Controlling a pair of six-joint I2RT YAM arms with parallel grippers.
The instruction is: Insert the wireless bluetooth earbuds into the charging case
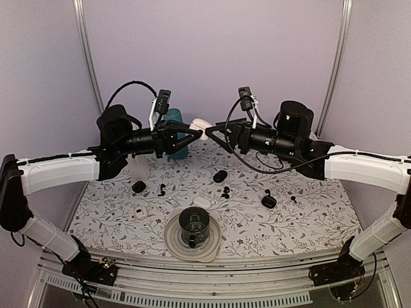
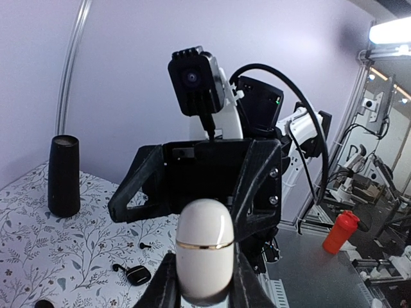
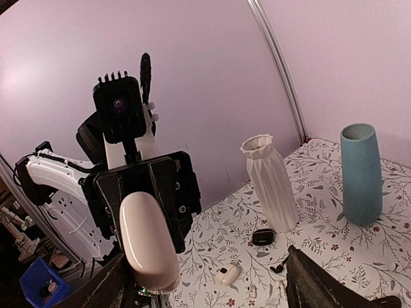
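A white charging case (image 1: 200, 124) is up in the air between the arms, my left gripper (image 1: 197, 133) shut on it. In the left wrist view the case (image 2: 205, 244) stands upright, its lid closed along a gold seam. My right gripper (image 1: 214, 130) is part open, fingers close around or beside the case's upper end. In the right wrist view the case (image 3: 148, 237) is by the left finger, with a wide gap to the right finger (image 3: 308, 276); firm contact cannot be told. Small black earbuds (image 1: 225, 192) lie on the table, with others (image 1: 162, 189) further left.
Black cases (image 1: 220, 176) and white cases (image 1: 202, 202) are scattered over the patterned table. A dark mug (image 1: 194, 224) stands on a plate (image 1: 172, 240) at the front. A white vase (image 3: 270, 186) and a blue cylinder (image 3: 361, 173) stand behind the left arm.
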